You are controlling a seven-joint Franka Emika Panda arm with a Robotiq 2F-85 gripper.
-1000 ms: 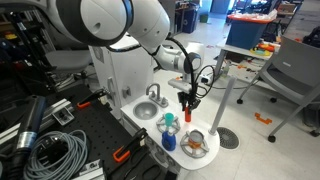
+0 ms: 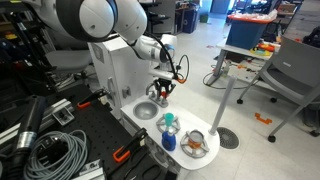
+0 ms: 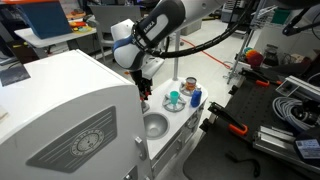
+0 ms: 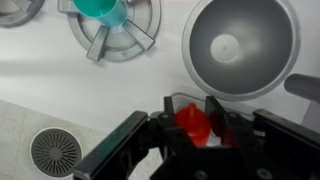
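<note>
My gripper is shut on a red object, whose rounded top shows between the dark fingers in the wrist view. In exterior view 1 the gripper is near the back edge of the white counter, behind the round metal sink. The sink bowl looks empty from above. The red object's lower end is hard to make out, and I cannot tell whether it touches the counter.
A teal cup stands on the nearer burner. Beside it is a blue object at the counter's front edge. A copper-coloured can sits on the other burner. The white cabinet rises beside the sink.
My gripper has moved left with the red object, from above the burners to the back of the sink. The cup, blue object and can have stayed put.
</note>
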